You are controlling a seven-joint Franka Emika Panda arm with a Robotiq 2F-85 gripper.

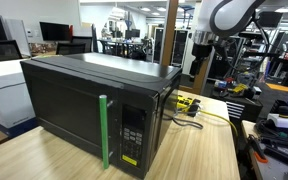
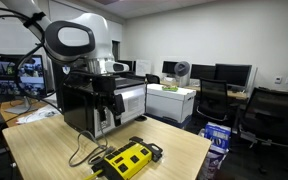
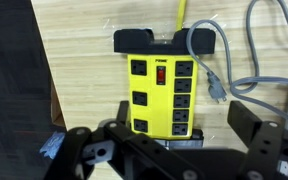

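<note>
A yellow and black power strip [image 3: 164,98] lies on the wooden table, with a red switch [image 3: 161,75] and rows of sockets. Just right of it in the wrist view rests a grey cable's plug [image 3: 216,86], outside the sockets. Above the strip hangs my gripper, its fingers wide apart and nothing between them. The second exterior view has the gripper [image 2: 105,112] over the table, close to the microwave, with the strip [image 2: 131,161] below.
A large black microwave [image 1: 99,100] with a green vertical handle [image 1: 104,132] takes up much of the table. A yellow cord [image 1: 222,119] runs from the strip. Bare wood [image 2: 176,142] shows right of the strip.
</note>
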